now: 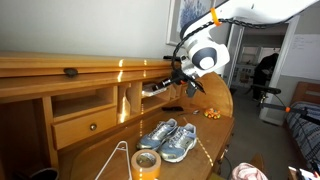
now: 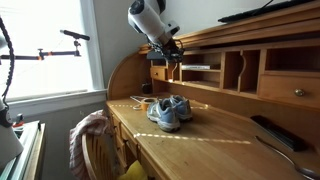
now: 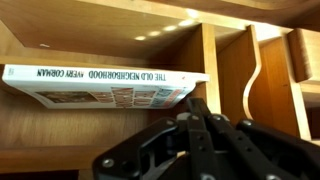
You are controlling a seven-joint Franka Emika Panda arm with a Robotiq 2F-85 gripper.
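Observation:
A thin white book (image 3: 105, 84) lies in a wooden cubby of the desk hutch, its spine facing out and printed "The Old Neighborhood". My gripper is shut in the wrist view, and nothing shows between its fingers. Its tips appear just below and right of the book's right end, near the upright divider (image 3: 211, 62); whether they touch either one cannot be told. From outside, the gripper (image 1: 176, 71) is up at the hutch, above the desk's far end. The book is a small pale strip (image 1: 154, 89) there.
A pair of grey-blue shoes (image 1: 179, 143) stands on the desktop, with a tape roll (image 1: 146, 163) beside them. Farther right along the hutch are a drawer (image 2: 285, 86) and a black object (image 2: 279, 132). The desktop's near stretch (image 2: 215, 150) is largely clear.

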